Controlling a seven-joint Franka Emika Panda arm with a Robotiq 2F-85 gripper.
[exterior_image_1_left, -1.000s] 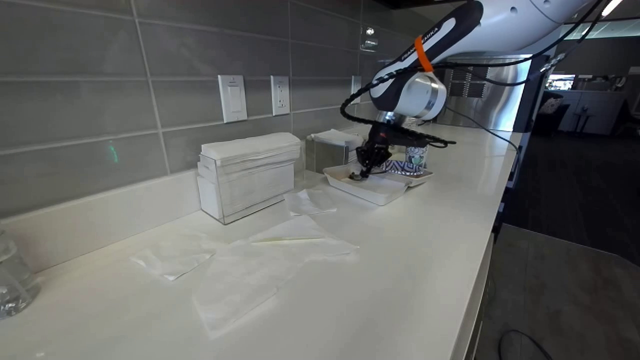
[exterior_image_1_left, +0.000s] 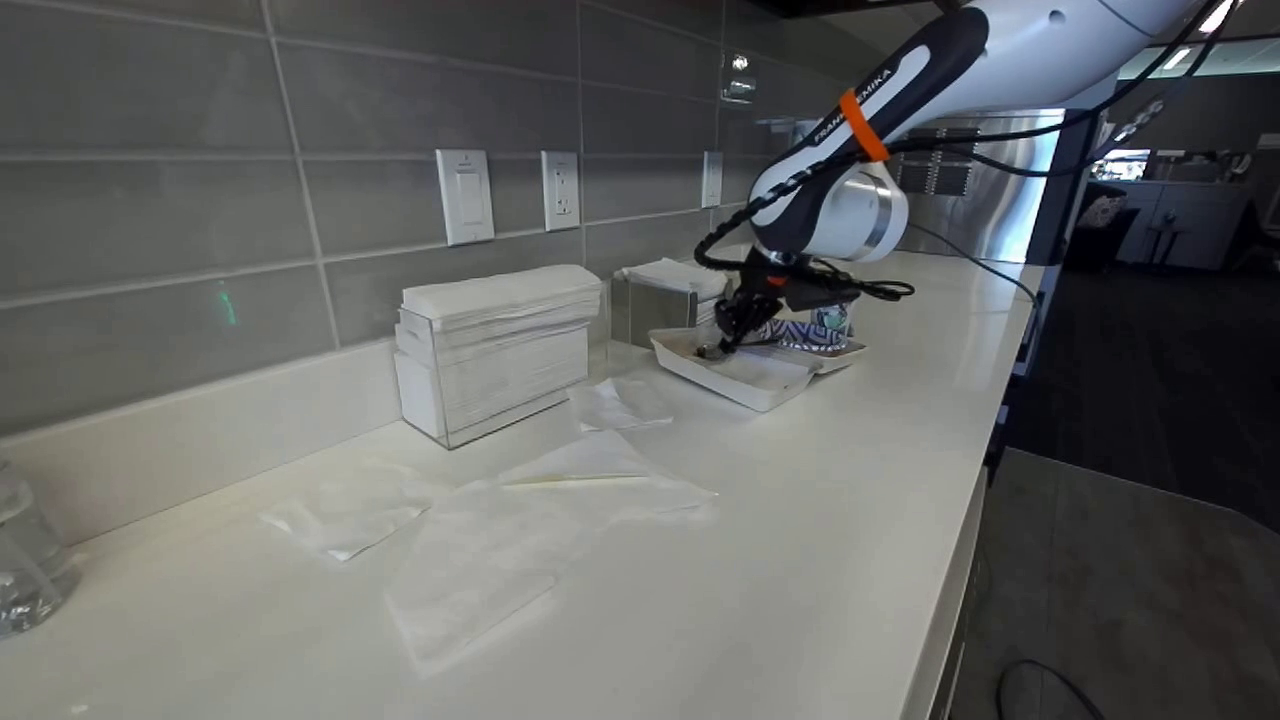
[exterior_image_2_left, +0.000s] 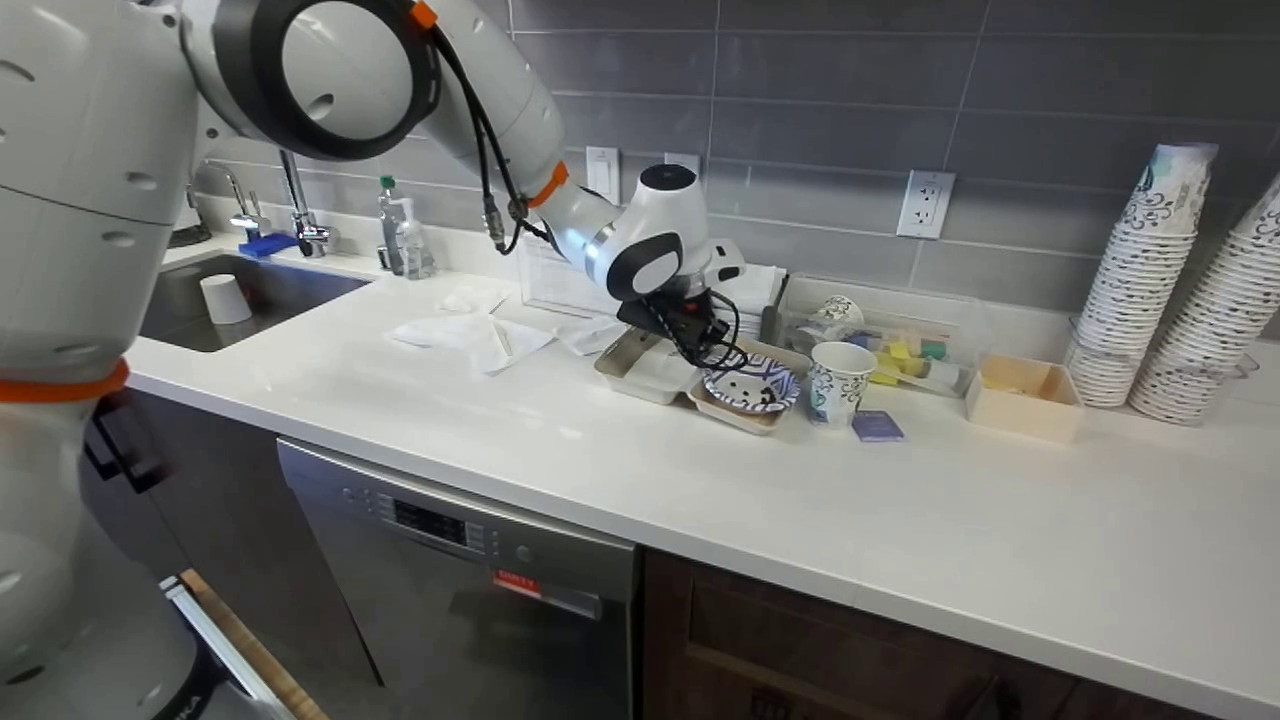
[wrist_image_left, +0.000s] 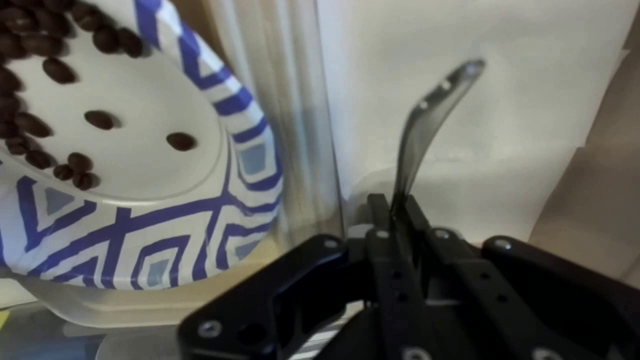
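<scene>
In the wrist view my gripper is shut on a shiny metal utensil (wrist_image_left: 423, 117), its slim, curved end reaching out past the fingertips. What lies at its other end is hidden, so its kind is unclear. Below it is a tray compartment lined with a white napkin (wrist_image_left: 480, 108). To the left stands a patterned paper bowl (wrist_image_left: 255, 156) with dark coffee beans (wrist_image_left: 99, 120) inside. Exterior view 2 shows the gripper (exterior_image_2_left: 702, 354) over the open takeout tray (exterior_image_2_left: 648, 390), with the bowl (exterior_image_2_left: 753, 384) in the tray's other half.
A paper cup (exterior_image_2_left: 840, 384) stands close to the bowl, with a purple packet (exterior_image_2_left: 877, 426) beside it. Behind are a clear bin (exterior_image_2_left: 882, 318) and napkin holders (exterior_image_1_left: 504, 354). Loose napkins (exterior_image_1_left: 552, 504) lie on the counter. The counter's front is clear.
The arm has tilted and shifted slightly to the right in exterior view 1, with the gripper staying low over the tray. The tray looks nearly unmoved.
</scene>
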